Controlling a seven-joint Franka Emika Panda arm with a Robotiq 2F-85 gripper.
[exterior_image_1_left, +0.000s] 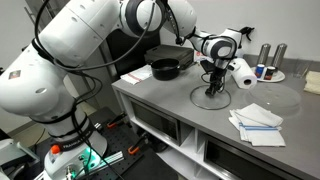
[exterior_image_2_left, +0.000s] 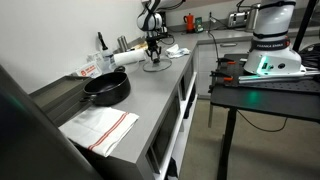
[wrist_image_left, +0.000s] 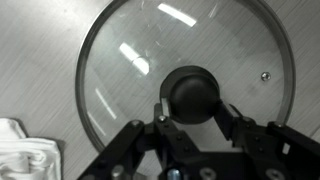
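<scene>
A clear glass lid (exterior_image_1_left: 198, 98) with a dark rim lies on the grey counter, below the arm's wrist. In the wrist view the lid (wrist_image_left: 84, 75) fills most of the picture, its round black knob (wrist_image_left: 190, 93) near the middle. My gripper is shut on that knob, one finger on either side of it; the lower part of the knob is hidden between them. From exterior view 2 the lid (exterior_image_2_left: 157, 67) appears flat at the counter's far part. A black pot (exterior_image_1_left: 165, 69) stands open to the left of the lid.
Folded white cloths (exterior_image_1_left: 257, 118) lie right of the lid, with a clear round item (exterior_image_1_left: 282, 96) behind them. A paper roll (exterior_image_1_left: 243, 72) and canisters (exterior_image_1_left: 276, 57) stand at the back. Another towel (exterior_image_2_left: 105, 130) lies beside the pot. Counter between pot and lid is mostly free.
</scene>
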